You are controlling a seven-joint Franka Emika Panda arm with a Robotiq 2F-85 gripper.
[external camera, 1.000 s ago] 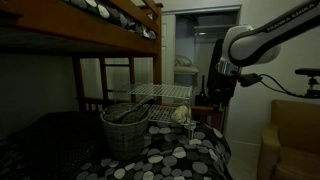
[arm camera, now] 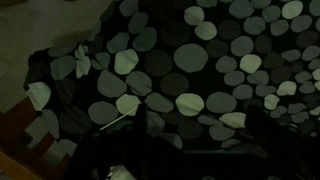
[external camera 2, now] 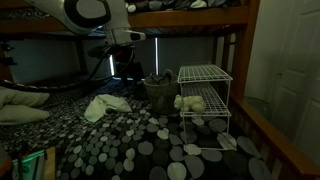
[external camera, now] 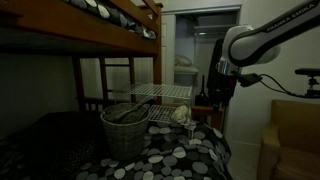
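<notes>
My gripper [external camera: 221, 98] hangs from the white arm, pointing down, to the right of the bed in exterior view 1. Along the bottom of the wrist view its dark fingers [arm camera: 142, 122] stand well apart, so the gripper is open, with only dotted bedding [arm camera: 190, 58] visible beyond the gap. On the bed are a grey woven basket [external camera 2: 160, 95] with dark contents and a white wire rack [external camera 2: 205, 73] with two shelves. A pale, lumpy soft item [external camera 2: 189, 103] sits on the lower shelf. White crumpled cloth [external camera 2: 107, 106] lies at the left in exterior view 2.
An upper bunk [external camera: 90, 35] with a wooden frame overhangs the bed. Its wooden rail [external camera 2: 265, 135] runs along the right in exterior view 2. A brown armchair [external camera: 292, 140] stands at the right. Much of the dotted bedding in front of the rack is bare.
</notes>
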